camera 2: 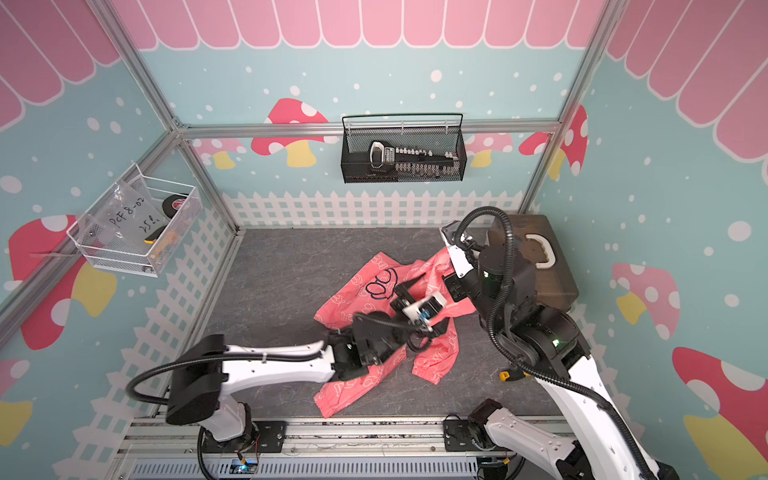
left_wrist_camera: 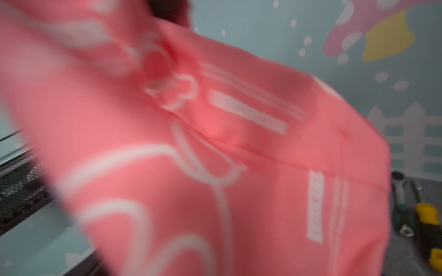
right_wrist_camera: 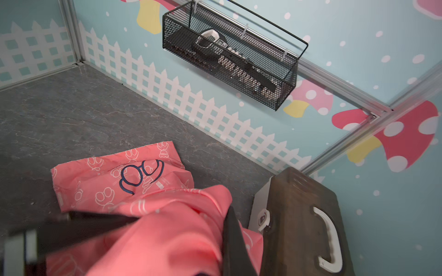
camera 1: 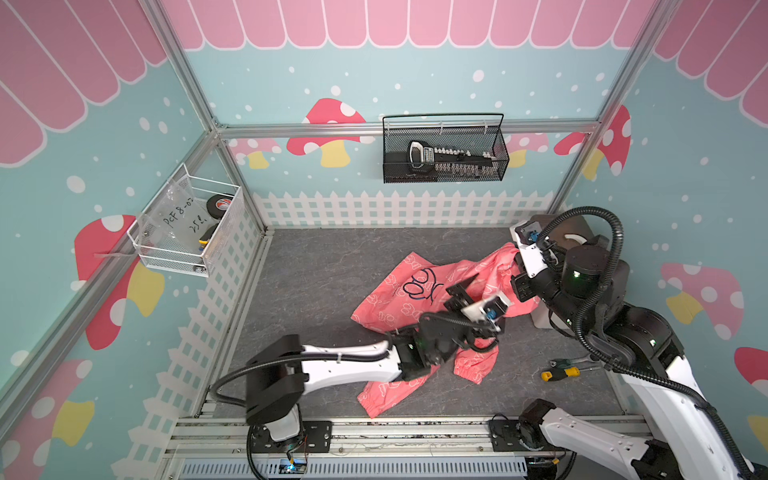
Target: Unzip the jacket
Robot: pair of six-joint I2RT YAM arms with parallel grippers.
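The pink jacket (camera 1: 400,300) lies crumpled on the grey floor, its right part raised at my right gripper (camera 1: 520,284). Pink cloth bulges around the fingers in the right wrist view, where the jacket (right_wrist_camera: 175,239) hides the fingertips; my right gripper is shut on it. My left gripper (camera 1: 478,297) is over the jacket's middle, open and blurred by motion. Its own wrist view is filled by the jacket's lifted cloth (left_wrist_camera: 257,151), with a dark shape at the top edge. I cannot make out the zipper or its pull in any view.
A toolbox (right_wrist_camera: 299,220) with a white handle stands beside the right arm. Hand tools with a yellow handle (camera 1: 560,373) lie at the front right. Mesh baskets hang on the back (camera 1: 445,152) and left (camera 1: 188,228) walls. Left of the jacket the floor is bare.
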